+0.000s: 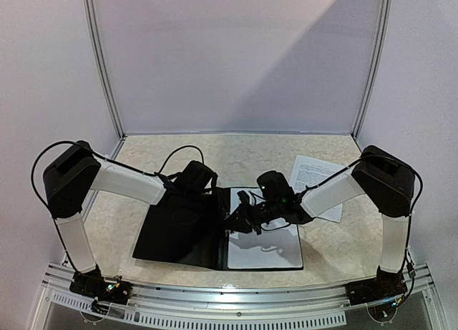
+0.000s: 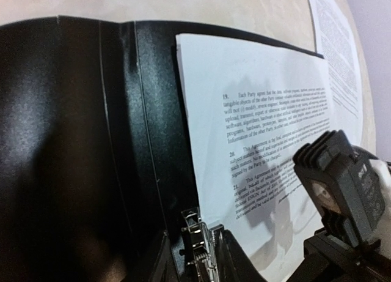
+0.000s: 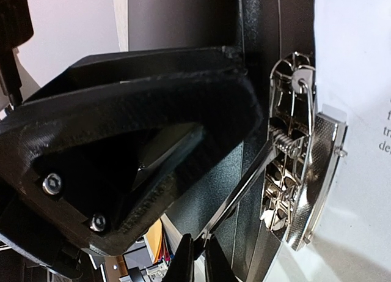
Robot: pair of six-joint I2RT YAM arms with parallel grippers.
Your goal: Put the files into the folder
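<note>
A black folder [image 1: 179,238] lies spread open on the table. White printed sheets [image 2: 211,111] rest on its right side, beside a metal clip [image 3: 293,153] at the spine. In the right wrist view, my right gripper is shut on the clip's thin metal lever [image 3: 239,190], which slants up from the clip. My left gripper is open over the clip, its fingers apart on either side of it in the left wrist view. Whether they touch it is unclear. From above, both arms hide the clip.
Another printed sheet [image 1: 318,174] lies on the table past the folder's right back corner, partly behind the right arm. The two grippers are close together at the spine. Bare table [image 1: 243,154] shows behind the folder.
</note>
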